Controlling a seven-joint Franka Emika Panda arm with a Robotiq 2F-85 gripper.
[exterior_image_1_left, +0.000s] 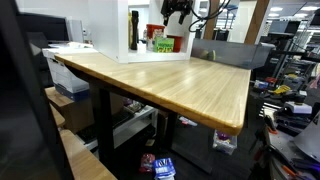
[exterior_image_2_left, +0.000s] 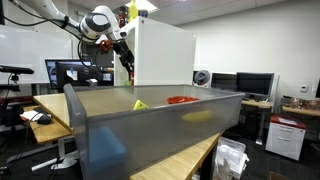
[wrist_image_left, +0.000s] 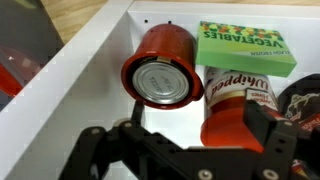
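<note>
My gripper is open, its black fingers spread at the bottom of the wrist view with no object held between them. Ahead of it, a red cup-like container (wrist_image_left: 172, 42) has a silver can lid (wrist_image_left: 160, 80) at its near end. To its right is a green vegetables box (wrist_image_left: 245, 48). Below that box sits a red and white tub marked "Whipped" (wrist_image_left: 238, 88). In exterior view 1 the gripper (exterior_image_1_left: 180, 14) hangs over the green box (exterior_image_1_left: 164, 45) and red items by the white shelf.
A white wall (wrist_image_left: 75, 85) bounds the items on the left in the wrist view. At the right edge is a dark round object (wrist_image_left: 300, 100). The wooden table (exterior_image_1_left: 185, 82) is largely clear in front of the shelf. A grey bin (exterior_image_2_left: 150, 135) fills the front of exterior view 2.
</note>
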